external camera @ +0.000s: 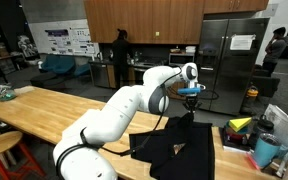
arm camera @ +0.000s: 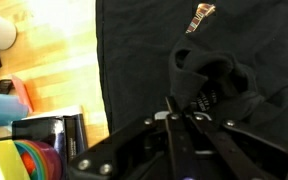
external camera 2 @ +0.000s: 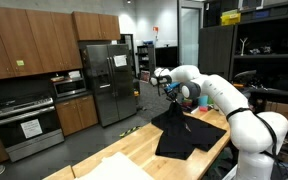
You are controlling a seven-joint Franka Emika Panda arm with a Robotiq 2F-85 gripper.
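Observation:
A black cloth [external camera: 194, 158] lies spread over the wooden table, with part of it lifted into a peak under my gripper [external camera: 191, 104]. In the wrist view, the gripper is shut on a bunched fold of the black cloth [arm camera: 209, 70]; the dark fingers are hard to tell from the fabric. Exterior view 2 also shows the cloth [external camera 2: 174, 142] rising from the table toward the gripper. A small orange and white patterned patch [arm camera: 199, 17] shows on the cloth at the top of the wrist view.
Along the table's right side stand a blue container [external camera: 267, 148], a yellow item [external camera: 236, 124] and other clutter. Colourful nested rings [arm camera: 39, 158] and a light blue cup [arm camera: 2, 110] sit left of the cloth in the wrist view. Bare table [external camera: 59, 115] stretches to the left.

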